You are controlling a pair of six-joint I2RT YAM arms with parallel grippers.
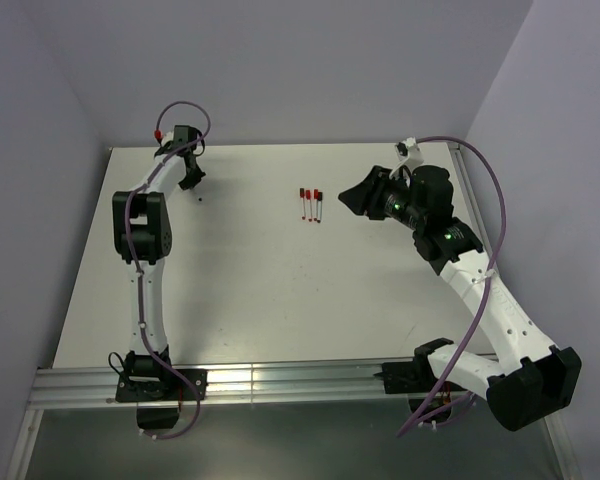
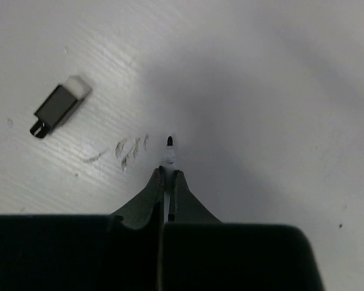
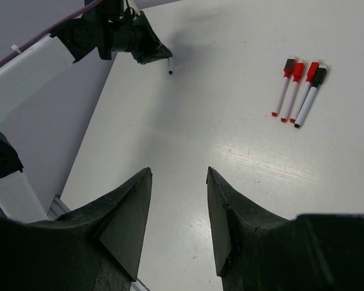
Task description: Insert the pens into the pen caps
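My left gripper is shut on a slim white pen (image 2: pixel 170 155), whose black tip sticks out ahead of the fingers; the fingers hide most of its body. Ahead and to the left of it in the left wrist view, a black cap (image 2: pixel 57 108) with a whitish end lies on the table, apart from the pen. In the right wrist view the pen's other black end (image 3: pixel 170 72) shows below the left fingers. High over the table's right half, my right gripper stands open with nothing between its fingers.
Several markers with red or black caps lie side by side mid-table, among them a black-capped one (image 3: pixel 310 97) and a red-capped one (image 3: pixel 293 91). The white table (image 1: pixel 250 280) is bare around them. Walls rise behind and at both sides.
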